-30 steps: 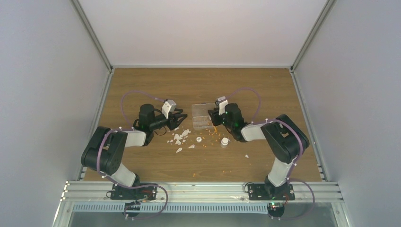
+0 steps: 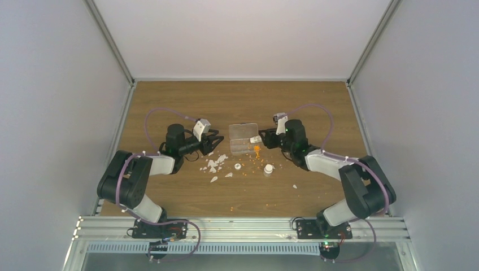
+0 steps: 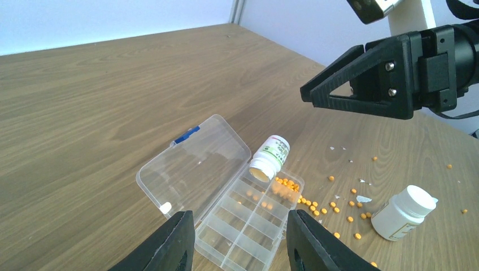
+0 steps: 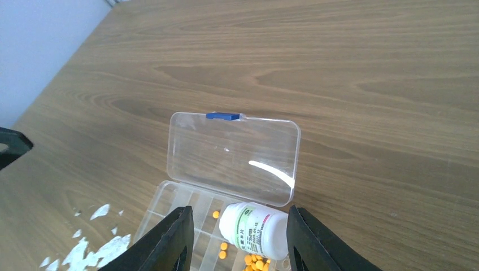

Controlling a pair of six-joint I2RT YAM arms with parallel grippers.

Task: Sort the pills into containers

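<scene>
A clear compartment box [image 3: 243, 240] lies on the table between the arms, its see-through lid [image 4: 234, 152] folded open. Across one end of the compartments rests a white pill bottle [image 3: 270, 158] with a green label, uncapped, on its side and tilted with its mouth over the box. Orange pills [image 4: 258, 263] sit in the compartments near it; others [image 3: 357, 236] are scattered over the wood. My right gripper [image 2: 262, 137] is open just right of this bottle, with nothing between its fingers. Left of the box my left gripper [image 2: 221, 138] stands open and empty.
A second white bottle [image 3: 404, 213] stands upright in front of the box, to the right. White flakes [image 2: 214, 163] are strewn at front left, beside a round white cap-like piece [image 2: 238, 166]. Behind the box the table is clear.
My right gripper has drawn back to the right, away from the box, uncovering the bottle that lies there. The left arm has stayed still.
</scene>
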